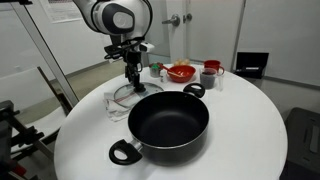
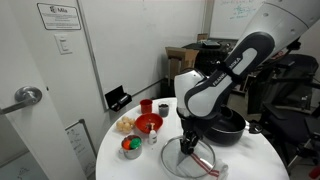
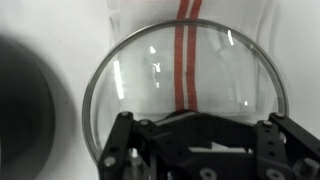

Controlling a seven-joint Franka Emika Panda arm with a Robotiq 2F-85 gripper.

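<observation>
A clear glass lid [image 3: 130, 85] with a metal rim lies on a white cloth [image 3: 214, 45] with red stripes. My gripper [image 1: 134, 80] is low over the middle of the lid, beside its dark knob [image 1: 139, 87]. In the wrist view the gripper covers the near part of the lid, and the fingers look shut, with nothing visible between them. Whether they touch the knob is hidden. A black two-handled pot [image 1: 168, 122] stands open on the white table, in front and to the right of the lid in exterior view 1.
Behind the lid stand a red bowl [image 1: 181, 73], a red mug [image 1: 212, 66] and a dark cup [image 1: 208, 79]. A metal container [image 2: 131, 147] with colourful contents sits near the lid. The table's right side [image 1: 245, 120] is clear.
</observation>
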